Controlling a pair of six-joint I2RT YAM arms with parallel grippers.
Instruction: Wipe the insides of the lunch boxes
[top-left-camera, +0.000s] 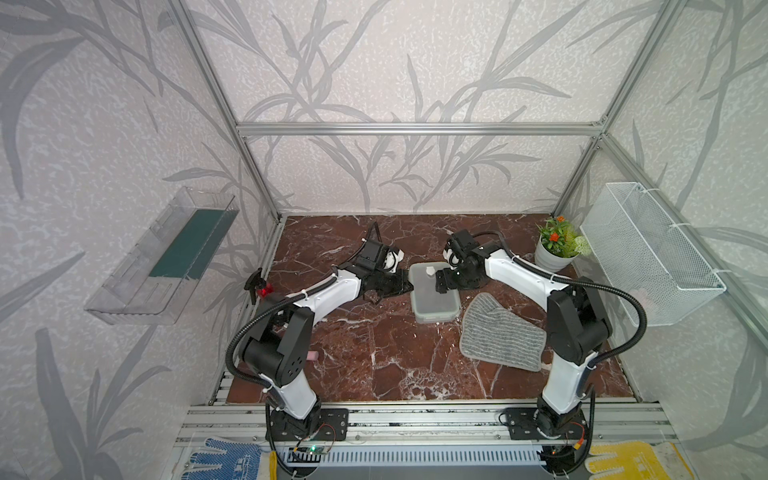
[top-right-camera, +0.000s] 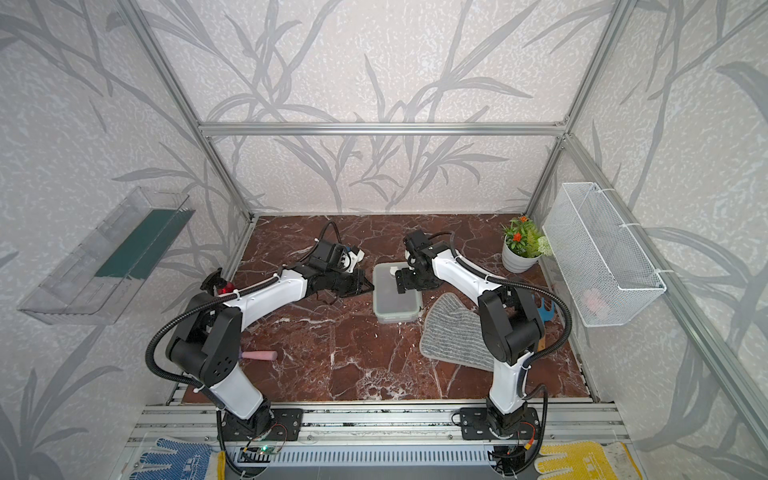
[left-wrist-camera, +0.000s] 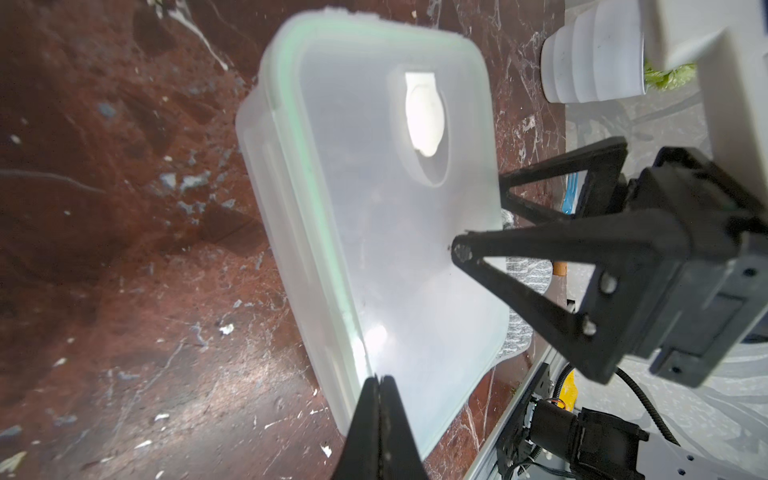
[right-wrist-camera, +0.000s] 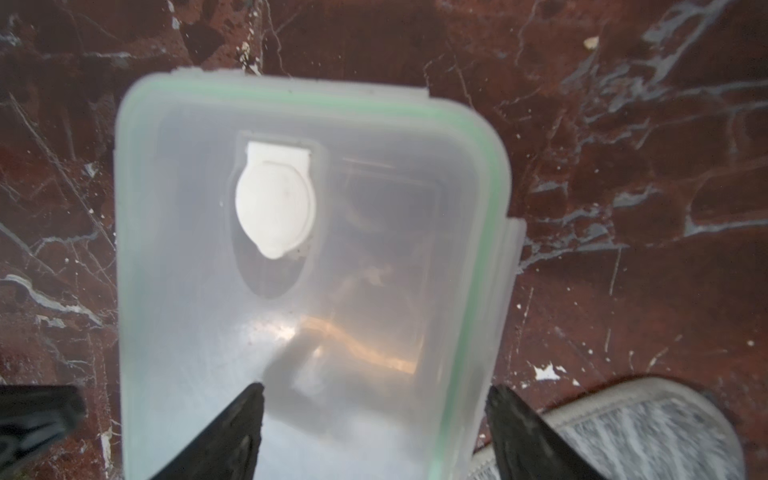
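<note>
A clear lunch box (top-left-camera: 434, 300) with a greenish rim and a frosted lid stands on the table, its lid on and its inside covered. A white valve tab (right-wrist-camera: 274, 200) shows on the lid. At the box's left side is my left gripper, its fingers together with nothing visible between them. My right gripper is over the right part of the lid, its fingers spread wide and empty. In the left wrist view its dark fingers (left-wrist-camera: 560, 240) reach over the lid edge. Whether either gripper touches the box, I cannot tell.
A grey cloth mitt (top-left-camera: 504, 336) lies to the box's right. A flower pot (top-left-camera: 552, 254) stands at the back right below a white mesh basket (top-left-camera: 652, 256). A clear wall tray (top-left-camera: 172, 256) hangs on the left. The front middle of the table is free.
</note>
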